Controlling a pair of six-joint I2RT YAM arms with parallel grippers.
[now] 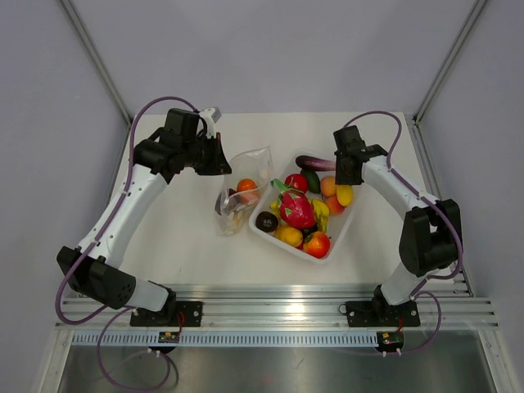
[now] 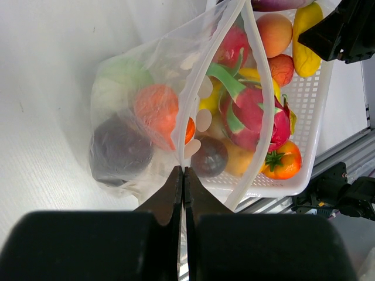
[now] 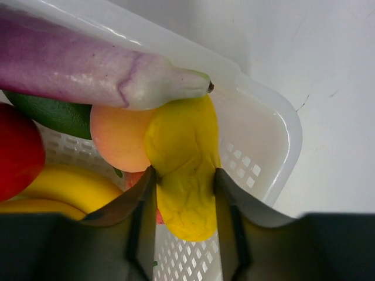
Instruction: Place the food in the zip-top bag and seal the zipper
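The clear zip top bag (image 1: 237,205) holds an orange tomato (image 2: 156,111) and a dark round item (image 2: 120,149). My left gripper is shut at the bag's upper edge, on the thin plastic. In the white basket (image 1: 278,246) lie a yellow soft food (image 3: 181,146), a long eggplant (image 3: 88,76), peaches (image 3: 120,132), a dragon fruit (image 1: 296,211), bananas, an avocado and tomatoes. My right gripper is down in the basket's back right corner, fingers on either side of the yellow food; whether they grip it firmly I cannot tell.
The basket sits just right of the bag, close against it. The white table is clear to the left and along the front. Metal rails run along the near edge.
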